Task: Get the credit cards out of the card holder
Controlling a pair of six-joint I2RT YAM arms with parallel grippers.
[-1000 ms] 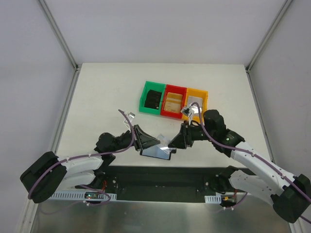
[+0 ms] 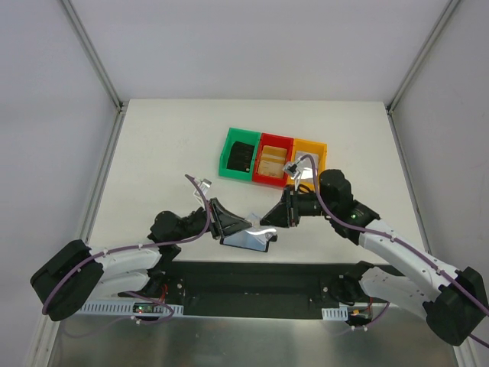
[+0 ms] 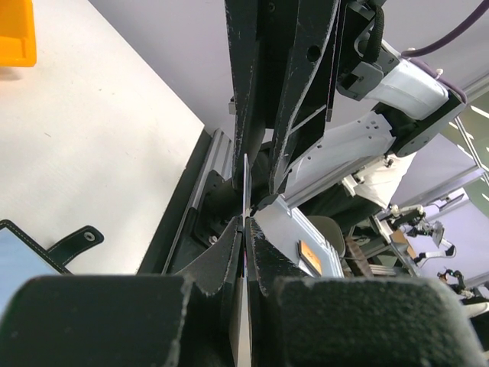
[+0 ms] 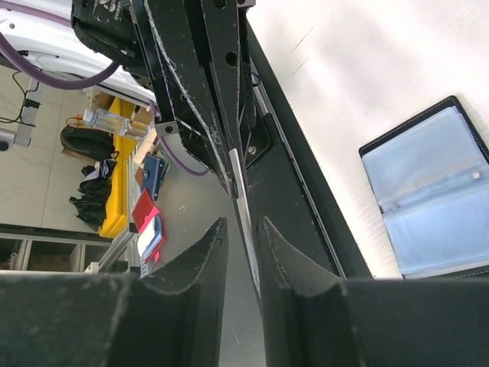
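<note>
The card holder [image 2: 244, 241] lies open near the table's front edge, its clear blue sleeves showing [image 4: 432, 206] in the right wrist view. Above it a thin pale card [image 2: 261, 230], edge-on in both wrist views, is pinched by my left gripper, which is shut on it. My right gripper faces it from the other side, a small distance from the left one, its fingers slightly parted with the card's edge seen behind them; whether they touch it is unclear.
Green [image 2: 229, 157], red [image 2: 271, 180] and yellow [image 2: 317, 149] bins stand at the back centre, holding dark, tan and light items. The table is clear at left and back right.
My right arm has shifted slightly upward in the top view since a second ago. The card between the grippers shows at a slightly different angle. The left arm is nearly still.
</note>
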